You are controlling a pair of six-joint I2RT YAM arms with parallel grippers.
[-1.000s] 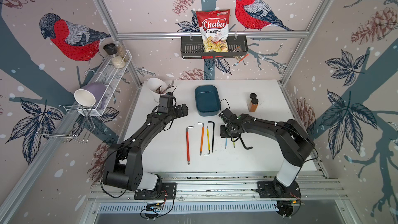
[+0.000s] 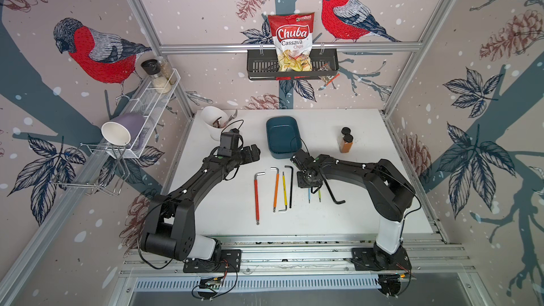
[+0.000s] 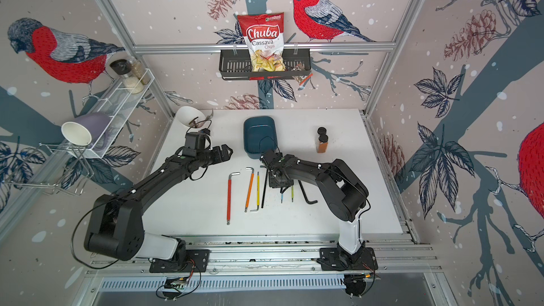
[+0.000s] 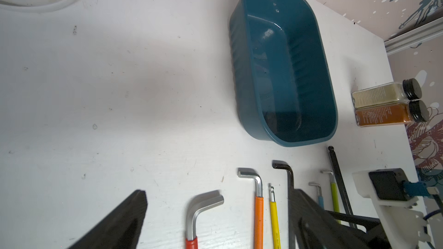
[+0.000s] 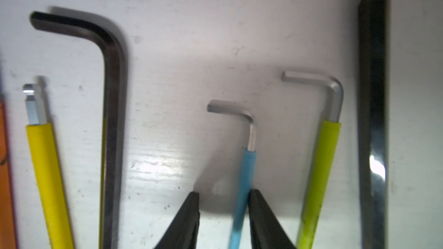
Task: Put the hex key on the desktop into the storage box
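Observation:
Several hex keys lie spread on the white desktop [image 2: 226, 204]. In the right wrist view a thin blue hex key [image 5: 246, 170] runs down between the fingers of my right gripper, close to the right finger; the fingers stand part open, and no grip on the key shows. Right of it lies a lime-green hex key [image 5: 323, 166], left of it a black hex key [image 5: 113, 110]. The teal storage box [image 4: 240, 64] looks empty. My left gripper is open in the air, with nothing held between its fingers.
Further left lie yellow [image 2: 284, 187], orange [image 2: 276, 192] and red [image 2: 256, 198] hex keys. A larger black key [image 5: 372, 110] lies to the right. Two spice jars [image 2: 345, 140] and a white container [image 2: 214, 116] stand farther back. Bare desktop shows left of the box.
My right gripper has shifted slightly left over the blue key, and its arm has moved with it. The left arm has moved a little to the right. The hex keys look unmoved.

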